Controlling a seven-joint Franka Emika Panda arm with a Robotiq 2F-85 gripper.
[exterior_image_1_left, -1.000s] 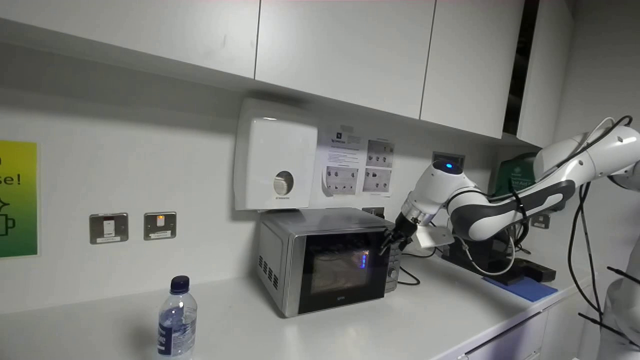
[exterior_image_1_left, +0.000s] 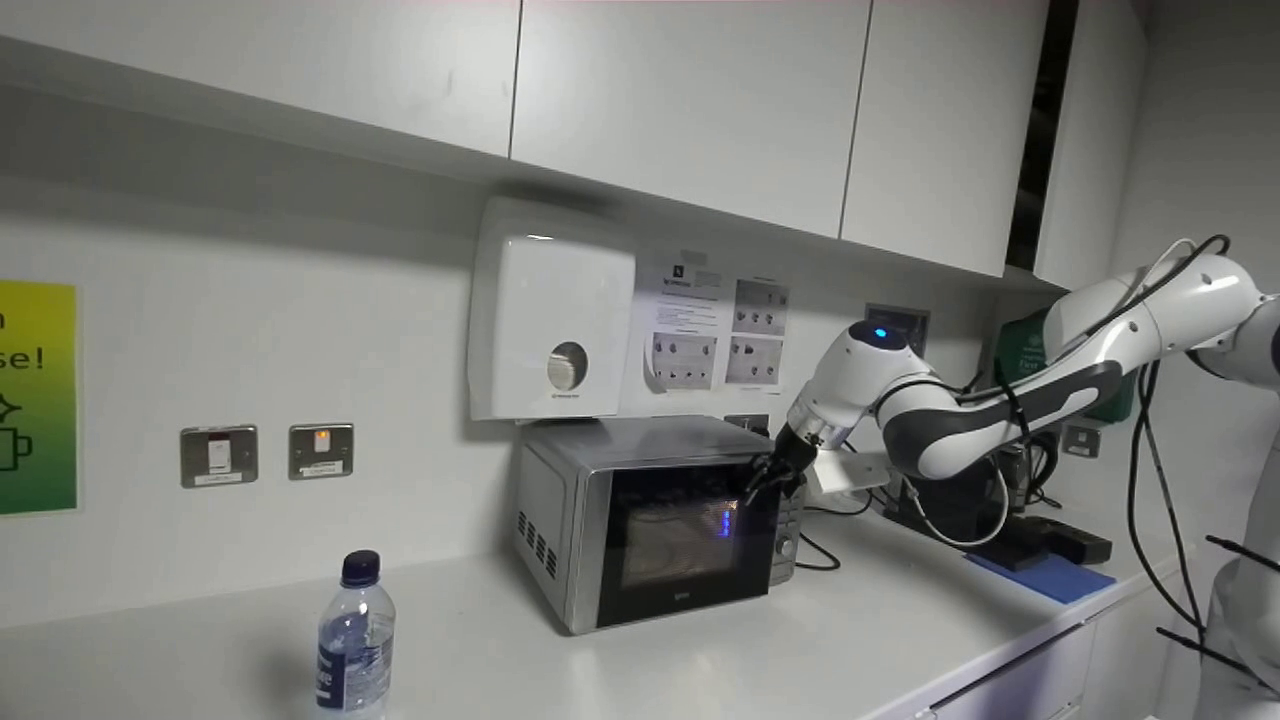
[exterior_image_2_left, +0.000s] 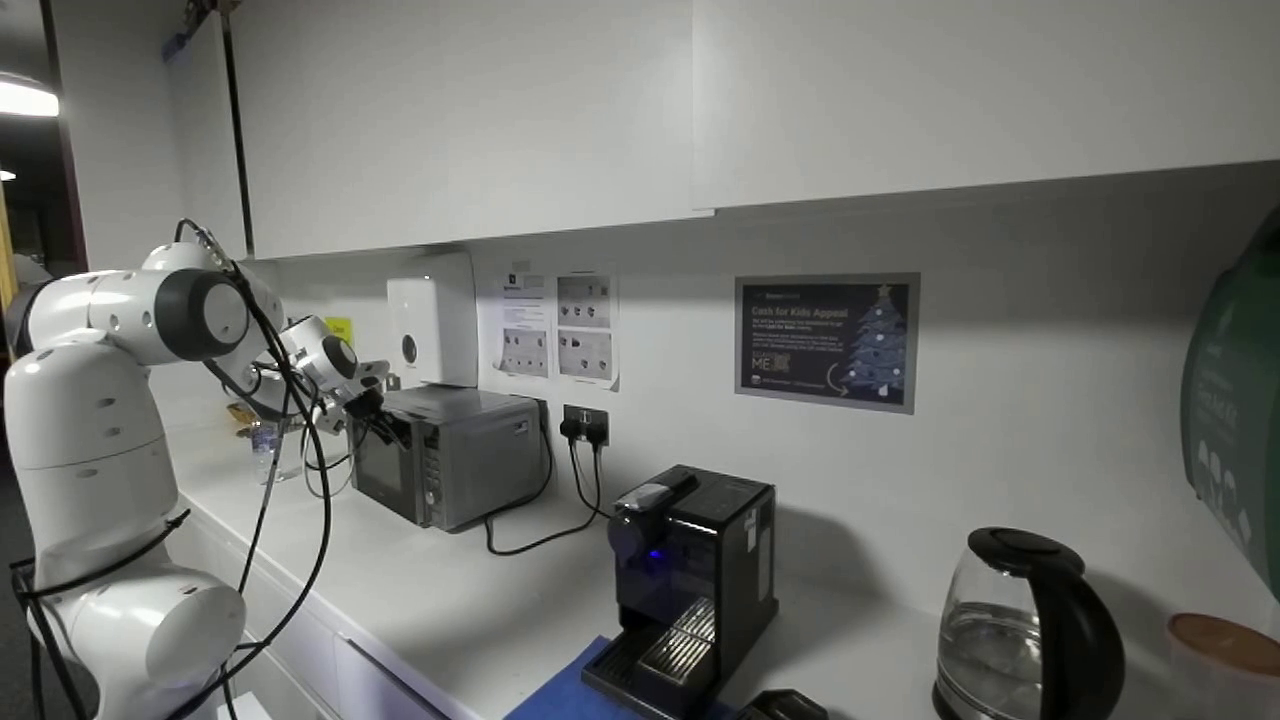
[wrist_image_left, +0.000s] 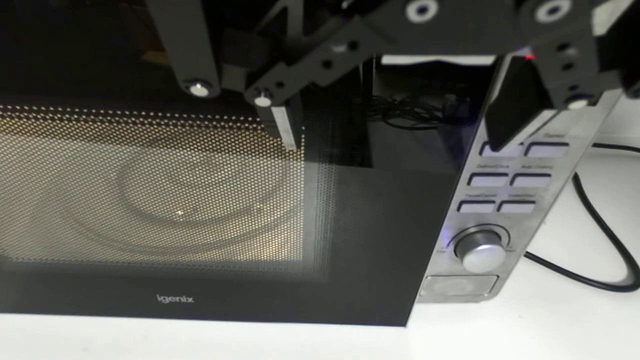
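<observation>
The microwave (exterior_image_1_left: 558, 534) stands on the counter, its black glass door (wrist_image_left: 372, 240) closed and light showing through the mesh window. In front of the door's upper right part is my gripper (exterior_image_1_left: 761, 485). It is open, with its fingers (wrist_image_left: 285, 126) spread wide and nothing between them. One dark finger overlaps the top buttons of the control panel in the wrist view; whether it touches cannot be told. Below those buttons sits a silver dial (wrist_image_left: 481, 251). Exterior view 2 has the microwave (exterior_image_2_left: 486, 462) from its right side, with my gripper near its front.
A water bottle (exterior_image_1_left: 356, 642) stands left of the microwave. Toward the other end are a coffee machine (exterior_image_2_left: 696, 564), a blue mat (exterior_image_2_left: 558, 690) and a kettle (exterior_image_2_left: 1020, 624). Cables lie right of the microwave. The counter before it is clear; cupboards hang above.
My arm and gripper have moved a little to the left in exterior view 1, farther across the microwave's front. Microwave and bottle have stayed put.
</observation>
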